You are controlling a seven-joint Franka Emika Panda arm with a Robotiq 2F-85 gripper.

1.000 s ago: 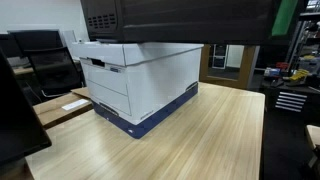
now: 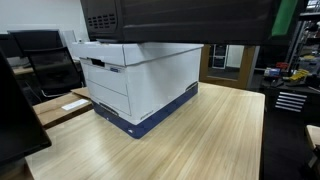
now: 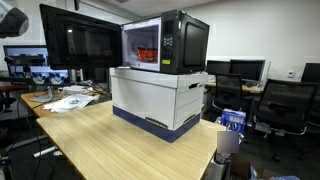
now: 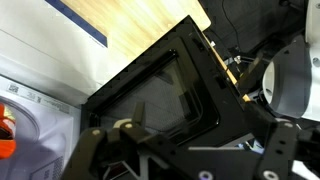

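Note:
A black microwave (image 3: 182,42) stands on a white box with a blue base, its door (image 3: 75,45) swung wide open. Inside it a red-orange object (image 3: 148,55) is visible; in the wrist view an orange piece (image 4: 6,147) shows at the left edge, within the pale interior. Below the wrist camera lies the dark door (image 4: 170,95) with its window. My gripper is over this door, its black fingers apart at the bottom of the wrist view, so it looks open. Nothing visible is held. Black against black hides whether the fingers touch the door. Exterior view 1 shows the microwave's underside and door above the white box and the wooden table.
A white box (image 3: 158,97) on a blue base (image 3: 155,127) carries the microwave. The wooden table (image 2: 185,135) is bare in front of it. Office chairs (image 3: 285,105) and monitors stand behind. A blue-and-white box (image 3: 232,122) is beyond the table's right edge.

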